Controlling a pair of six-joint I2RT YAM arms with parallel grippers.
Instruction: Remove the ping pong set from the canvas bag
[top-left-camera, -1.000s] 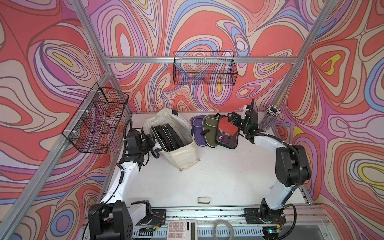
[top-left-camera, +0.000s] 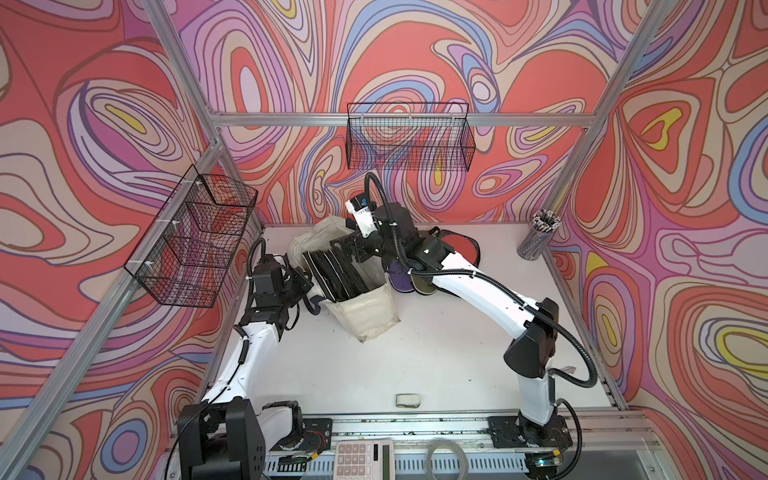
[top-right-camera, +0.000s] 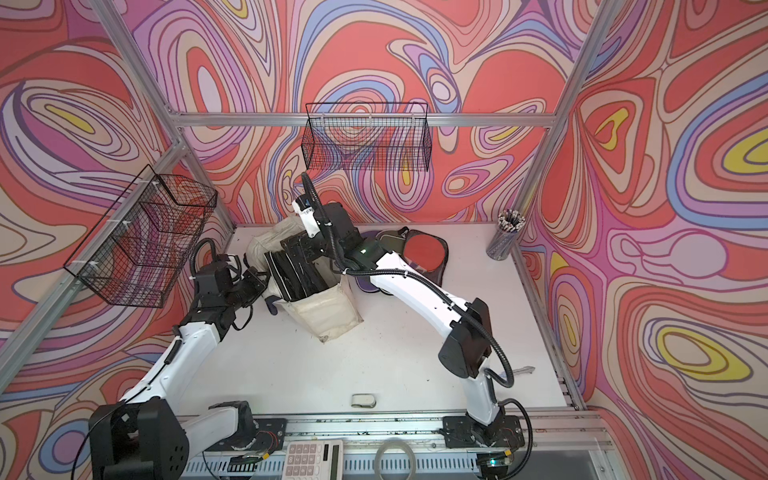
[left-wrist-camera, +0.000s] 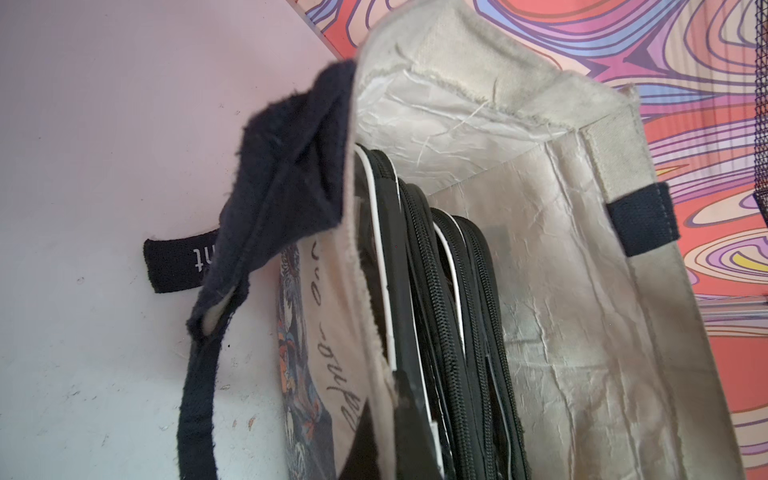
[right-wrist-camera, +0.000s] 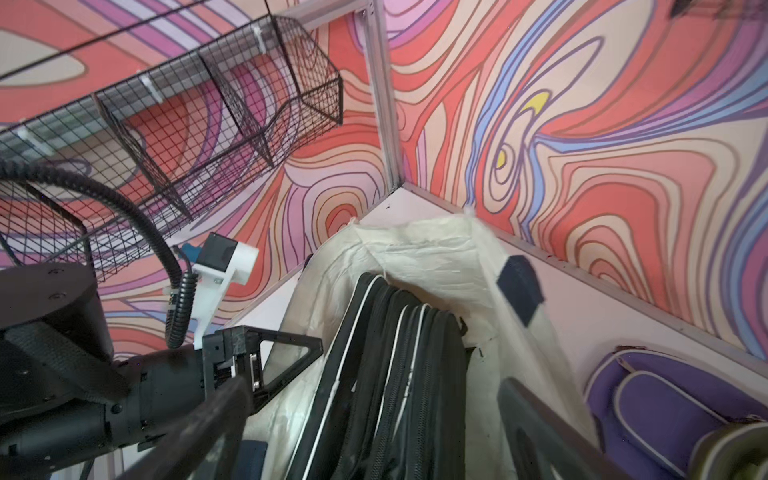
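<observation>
The cream canvas bag stands open at the left of the table. Several black zipped cases with white piping are packed upright inside it. My left gripper is at the bag's left rim, its fingers on either side of the canvas edge and shut on it. Over the bag's opening is my right gripper, open. In the right wrist view its blurred fingers stand wide apart, with the black cases showing between them and nothing held.
A purple case, an olive case and a case with a red paddle lie right of the bag, partly hidden by my right arm. A cup of sticks stands at the back right. The table's front middle is mostly clear.
My right arm has swung left from beside the red-paddle case, rising over the flat cases, to above the bag's opening. The left arm and bag have stayed still.
</observation>
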